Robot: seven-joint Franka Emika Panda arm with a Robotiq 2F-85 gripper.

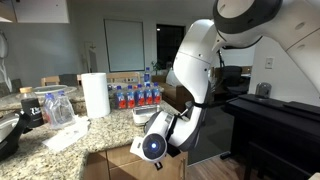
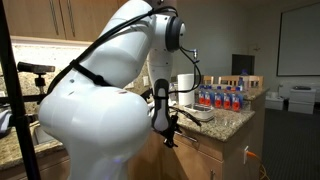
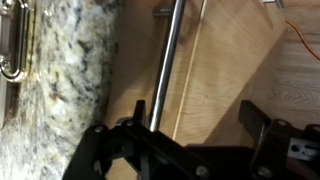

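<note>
A slim metal bar handle (image 3: 168, 65) runs along the wooden drawer front (image 3: 215, 60), just below the counter edge in the wrist view. My gripper stands open, pointing down at the front, its fingers wide apart. The bar's near end passes between the fingers in this view, closer to the left one; whether anything touches cannot be told. In exterior view 1, the gripper (image 1: 160, 162) hangs low at the counter's front side. Exterior view 2 shows the arm reaching down beside the cabinet, much of the gripper small and dark there.
Granite counter (image 3: 65, 85) lies close along the left finger. On it stand a paper towel roll (image 1: 96, 95), several blue-capped bottles (image 1: 130, 98) and a white container. Floor (image 3: 295, 85) shows beyond the cabinet.
</note>
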